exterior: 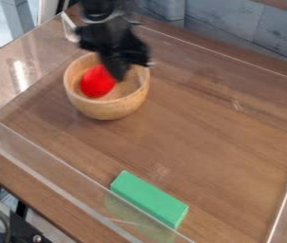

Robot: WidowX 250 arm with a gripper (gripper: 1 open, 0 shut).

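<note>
A wooden bowl (121, 104) sits on the upper left of the table, with a round red object (97, 83) inside it. My gripper (114, 57) is blurred above the back of the bowl, higher than the red object; whether its fingers are open or shut is unclear. A green block (149, 199) lies at the front of the table.
The wooden table (216, 142) is clear to the right of the bowl and between bowl and block. A grey wall (235, 28) borders the back. Clear panels edge the table at left and right.
</note>
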